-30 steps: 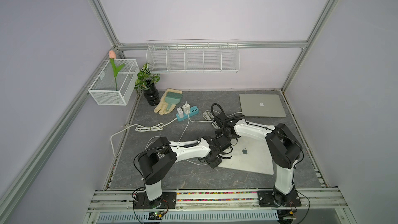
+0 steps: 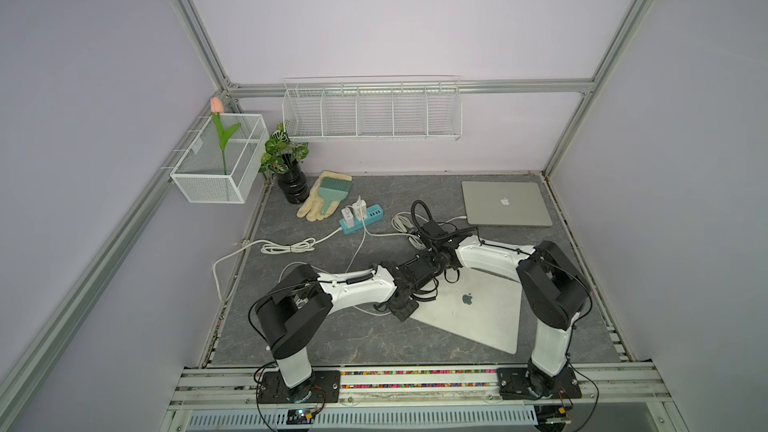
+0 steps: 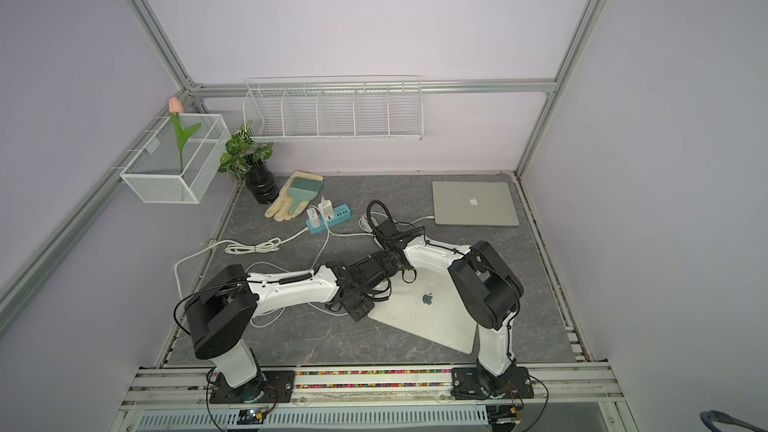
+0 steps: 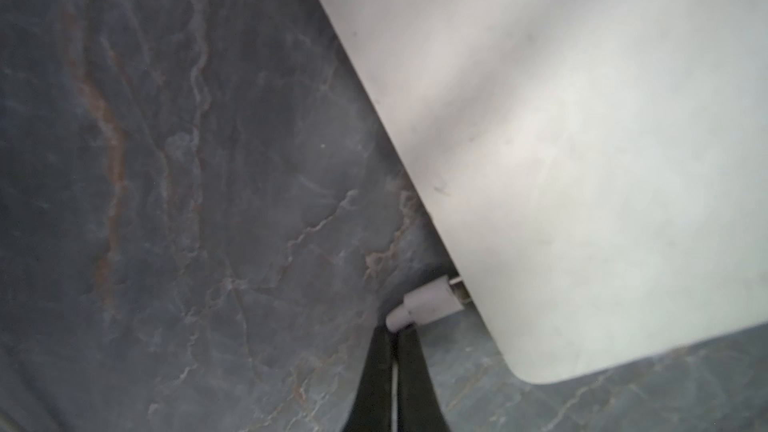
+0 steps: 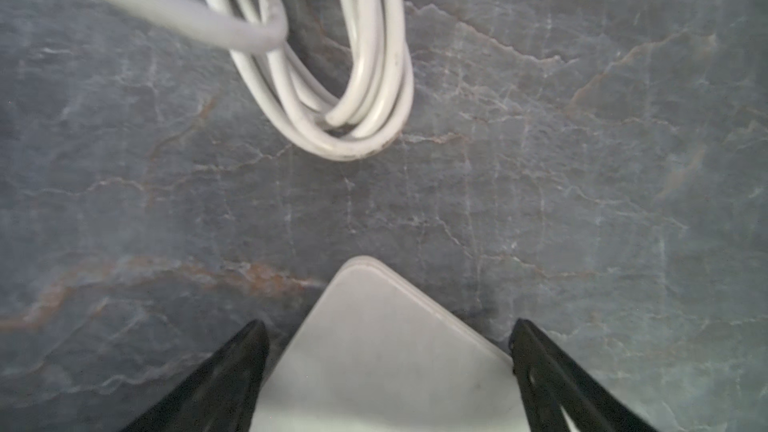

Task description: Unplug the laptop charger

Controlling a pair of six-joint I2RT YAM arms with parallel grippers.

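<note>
A silver laptop (image 2: 488, 312) lies angled at the front centre. In the left wrist view, a white charger plug (image 4: 432, 300) stands just out from the laptop's (image 4: 584, 152) edge near a corner, with some metal showing. My left gripper is shut at the plug's cable end; whether it pinches the thin cable is unclear. My right gripper is open, its fingers either side of another corner of the laptop.
A second laptop (image 2: 504, 201) lies at the back right. A blue power strip (image 2: 372, 216) with white adapters, coiled cables (image 5: 368, 104), a glove, brush and plant are farther back.
The front laptop has turned and shifted, its near right corner now nearer the front. My left gripper has moved slightly left; the right arm has shifted slightly.
</note>
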